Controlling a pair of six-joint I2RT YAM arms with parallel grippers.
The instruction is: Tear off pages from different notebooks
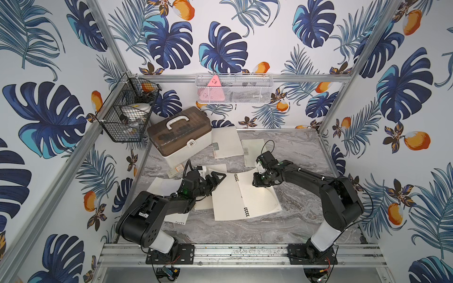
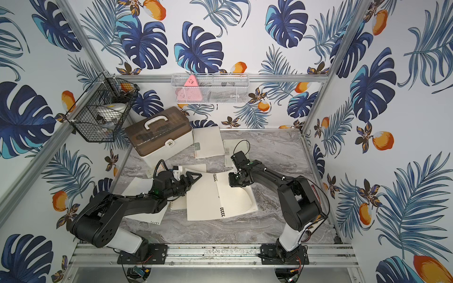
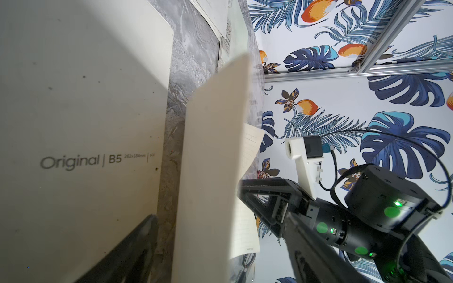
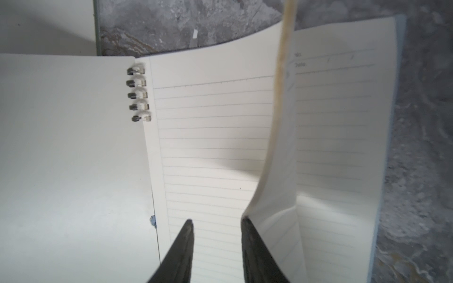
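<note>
An open spiral notebook [image 1: 228,198] lies mid-table, its lined right page [image 4: 207,141] lifted and curled along the outer side. The right gripper [image 1: 258,181] is over that page; in the right wrist view its open fingers sit low, the right fingertip [image 4: 250,235] at the curled edge. My left gripper [image 1: 217,177] hangs open over the left half; in the left wrist view a cover marked Original B5 [image 3: 94,118] lies beside it, with the raised page [image 3: 203,179] beyond.
Other notebooks [image 1: 226,139] lie at the back and at the left. A brown-lidded box [image 1: 174,132] stands back left. Bare marble table [image 1: 302,151] is at the right.
</note>
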